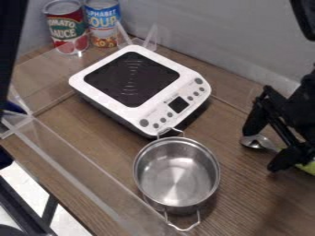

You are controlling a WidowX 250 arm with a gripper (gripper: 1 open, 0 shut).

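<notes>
My black gripper (274, 129) is at the right edge of the view, low over the wooden counter, above a shiny metal object (256, 142), perhaps a spoon, and partly covering a yellow-green item (308, 168). Its fingers overlap these things, and whether it is open or shut is unclear. A steel pot (176, 173) with two wire handles stands front centre. Behind it lies a white induction cooker (140, 88) with a black plate and buttons.
Two cans, tomato sauce (66, 26) and alphabet soup (103, 20), stand at the back left. A clear barrier runs along the left side. Bare counter (246, 207) shows at the front right.
</notes>
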